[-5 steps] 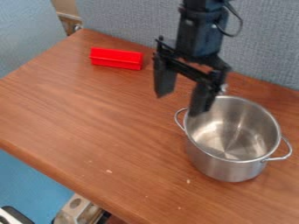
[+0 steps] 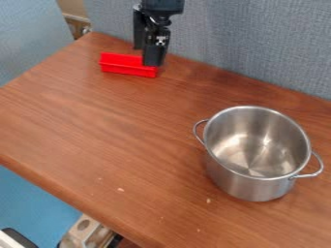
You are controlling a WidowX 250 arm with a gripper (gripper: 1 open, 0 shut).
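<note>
My black gripper hangs at the top centre of the camera view, open, over the right end of a red block near the back left of the wooden table. Whether its fingers touch the block is unclear. A steel pot with two side handles stands upright on the right, looking empty.
The wooden table is clear across its middle and front left. A grey padded wall runs along the back. A blue surface lies beyond the left edge.
My gripper has moved from above the pot leftward and back to the red block. The block and pot have not visibly moved.
</note>
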